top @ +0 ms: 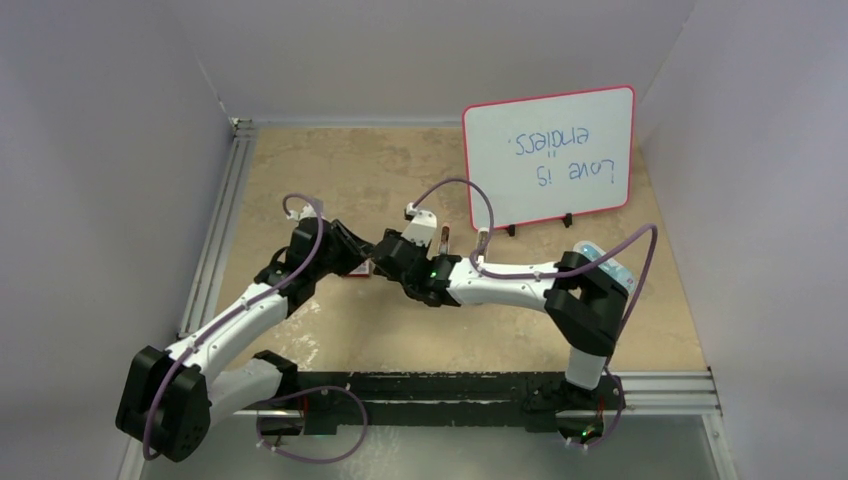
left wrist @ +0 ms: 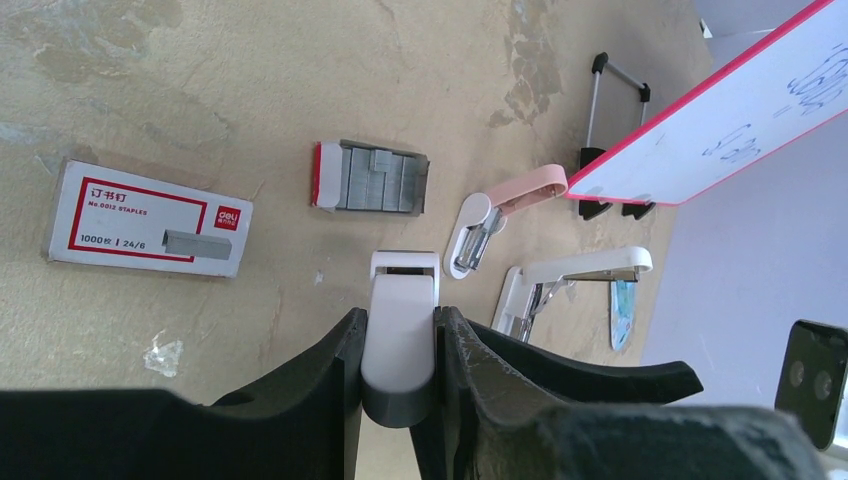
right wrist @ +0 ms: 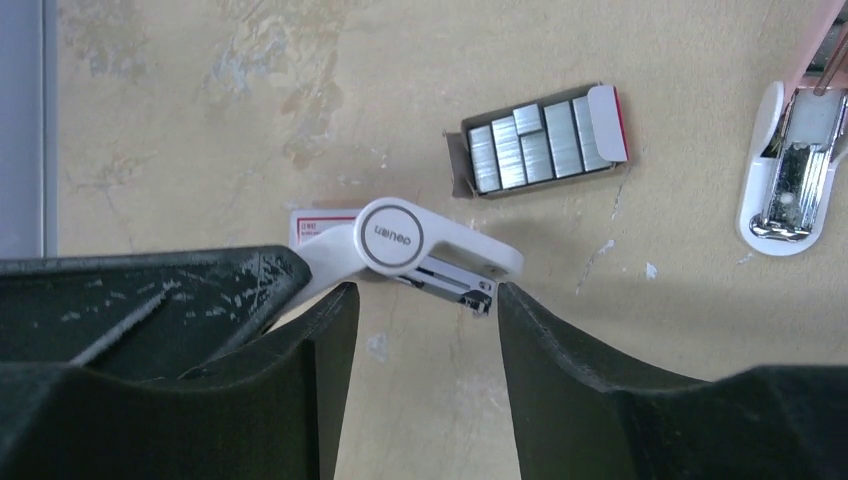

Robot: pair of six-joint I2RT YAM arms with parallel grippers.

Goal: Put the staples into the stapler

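A white stapler (left wrist: 399,315) is pinched between the fingers of my left gripper, its top end sticking out past the fingertips. In the right wrist view the stapler (right wrist: 392,236) shows from the side, with its metal channel (right wrist: 455,282) exposed beneath the raised arm. My right gripper is open, its fingertips apart, with the stapler's channel end seen beyond the gap; contact with it cannot be made out. On the table lies an open tray of staples (right wrist: 535,145), several grey strips in it. In the top view the two grippers nearly meet and hide the stapler.
A closed staple box lies on the table, mostly hidden behind the stapler in the right wrist view. A pink-and-white stapler (left wrist: 525,190) and another white stapler (left wrist: 585,265) stand to the side. A whiteboard (top: 550,155) stands at the back right.
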